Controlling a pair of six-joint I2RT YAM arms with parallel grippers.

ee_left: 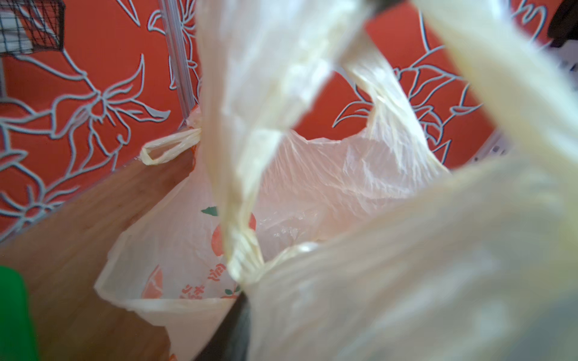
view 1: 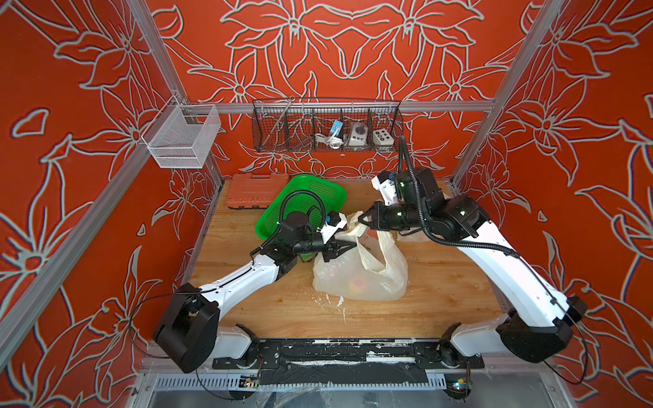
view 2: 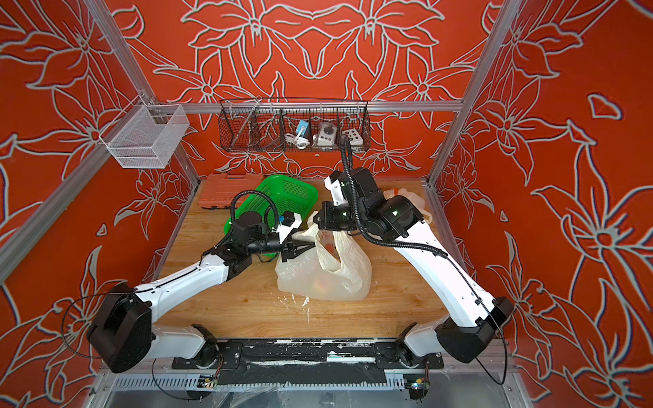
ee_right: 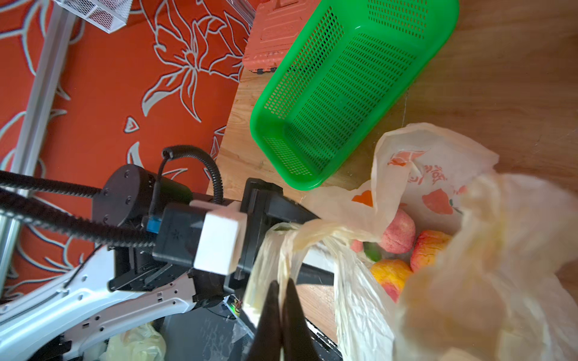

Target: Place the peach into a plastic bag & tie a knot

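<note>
The white plastic bag [view 1: 364,278] sits on the table, its upper part pulled up between both grippers. Several peaches [ee_right: 397,231] lie inside it, visible through its mouth in the right wrist view. My right gripper is shut on a twisted strand of the bag's handle. Across from it, my left gripper has its fingers spread, with bag film draped over and between them. In the top left view the right gripper [view 1: 362,219] is above and slightly right of the left one [view 1: 350,246]. Film covers most of the left wrist view.
A green basket [ee_right: 337,90] stands behind the left arm, beside a red case [view 1: 257,190]. Another bag [view 2: 415,201] lies at the back right, behind the right arm. Bare table [view 1: 449,292] extends to the front right.
</note>
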